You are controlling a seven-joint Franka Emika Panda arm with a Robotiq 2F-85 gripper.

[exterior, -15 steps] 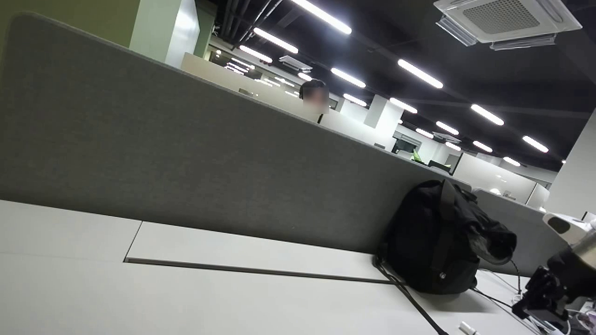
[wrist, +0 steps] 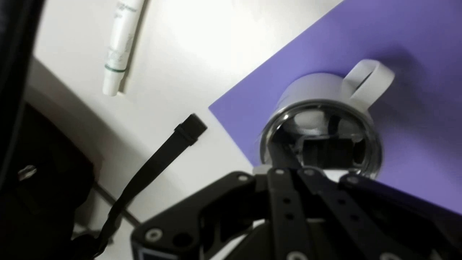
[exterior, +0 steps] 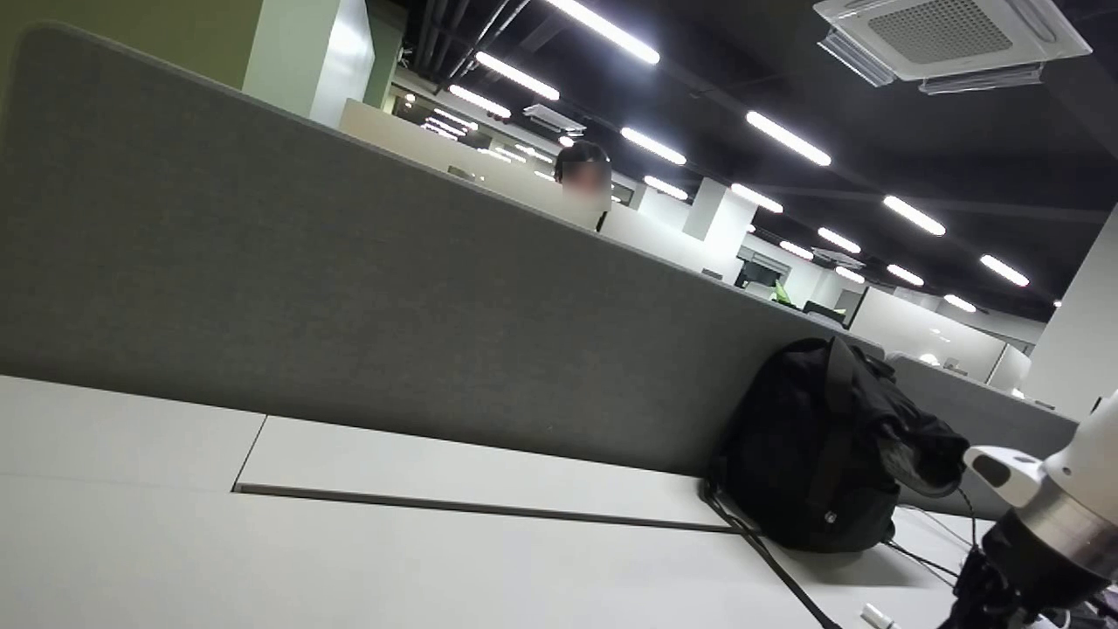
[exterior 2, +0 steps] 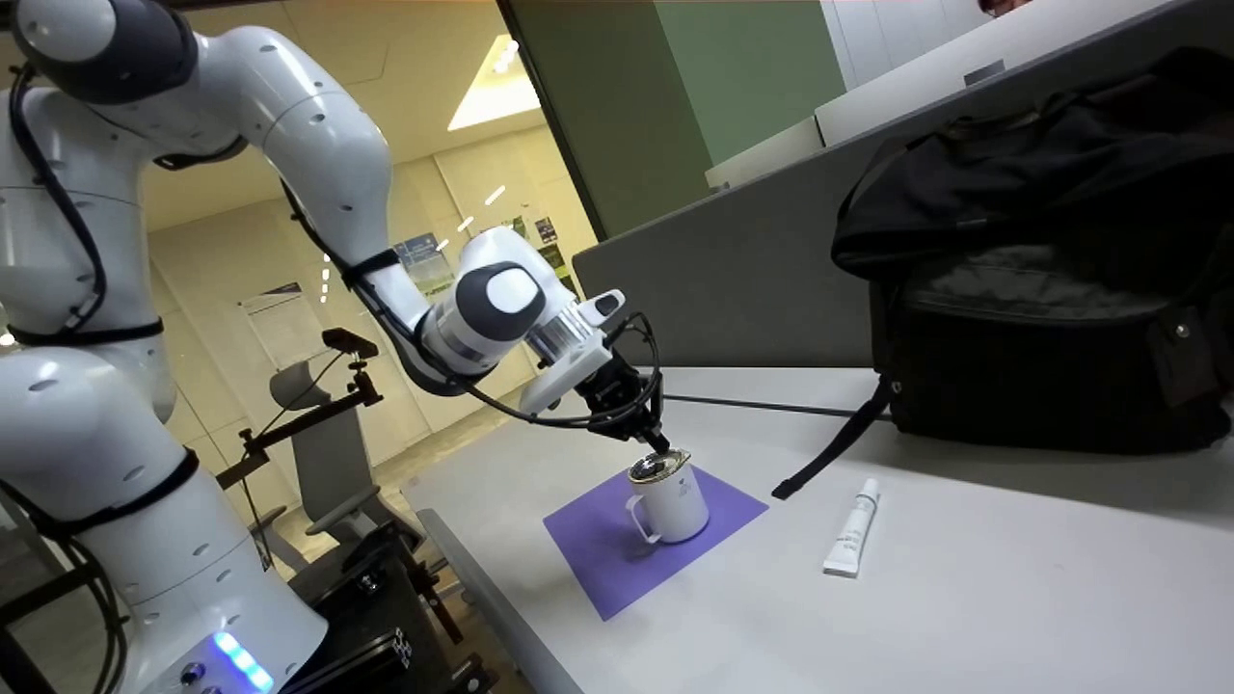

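On a purple sheet [exterior 2: 590, 526] stands a white pitcher [exterior 2: 674, 505], upright, with a shiny metal lid [exterior 2: 659, 467] on top. Its handle [wrist: 369, 82] points away from my gripper in the wrist view. My gripper has its fingers together, right above the lid's near edge; the fingertips' reflection shows in the metal. Whether they touch the lid cannot be made out. Nothing shows between them. In exterior view 2 the gripper [exterior 2: 660, 446] tilts down onto the lid from behind. Exterior view 1 shows only part of my wrist and gripper at the right edge.
A white tube [exterior 2: 853, 530] lies on the white table to the right of the sheet. Behind it rests a black backpack [exterior 2: 1041, 324], its strap [exterior 2: 833, 445] trailing towards the sheet. A grey partition [exterior 2: 740, 301] closes off the back. Table space at the front right is clear.
In exterior view 1 my arm's wrist has moved left and lower, turning downward, and the gripper now reaches the frame's bottom edge. The backpack has not moved.
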